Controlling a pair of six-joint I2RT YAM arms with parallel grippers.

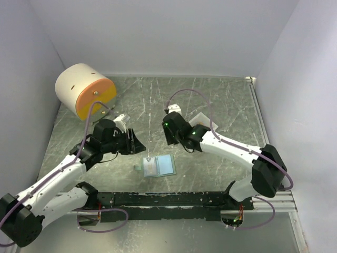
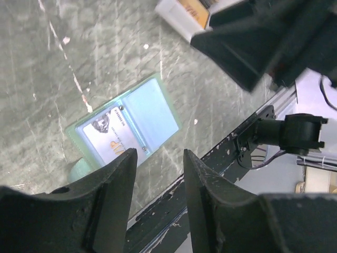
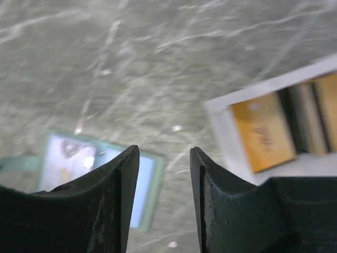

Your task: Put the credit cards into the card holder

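The card holder (image 1: 165, 165) lies spread flat near the table's front edge, light blue with a greenish border. A white card with an orange mark (image 2: 113, 138) sits in its left half; the right half (image 2: 151, 115) looks plain pale blue. My left gripper is above and left of the holder, fingers apart, nothing between them. My right gripper is open and empty, raised between the holder and the white box (image 3: 231, 142). In that box stand an orange card (image 3: 263, 132) and darker and tan cards, blurred here. The right arm hides much of the box from the top.
A cream cylindrical cabinet (image 1: 79, 87) with an orange and yellow front stands at the back left. A dark rail (image 1: 158, 199) runs along the front edge. The back middle of the grey marbled table (image 1: 152, 95) is clear.
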